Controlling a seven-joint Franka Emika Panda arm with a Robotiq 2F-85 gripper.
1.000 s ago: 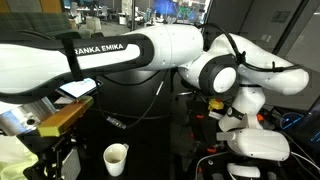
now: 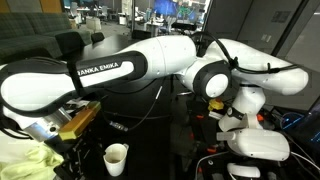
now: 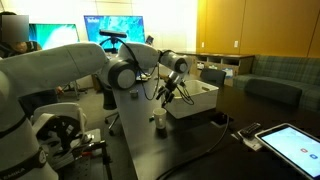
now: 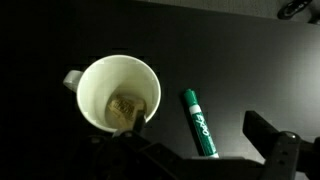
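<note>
A white mug (image 4: 118, 92) stands upright on the dark table, its handle toward the left in the wrist view. Something brownish (image 4: 124, 108) lies inside it. To the mug's right is a green-and-white marker (image 4: 200, 124), flat on the tabletop. My gripper is open above the marker, which shows between its spread fingers; it does not hold the marker. In exterior view 1 the mug (image 2: 115, 158) stands just right of the gripper (image 2: 74, 160). The marker cannot be made out in the exterior views.
Behind the gripper is a white box (image 3: 200, 97), with a yellow-green cloth (image 2: 32, 163) at the left of exterior view 1. A cable (image 3: 205, 150) runs over the table toward a tablet (image 3: 292, 145). Much of the near tabletop (image 3: 190, 160) is bare.
In exterior view 1, my hand has shifted to the right, closer to the mug, over the last second. The mug has stayed where it was.
</note>
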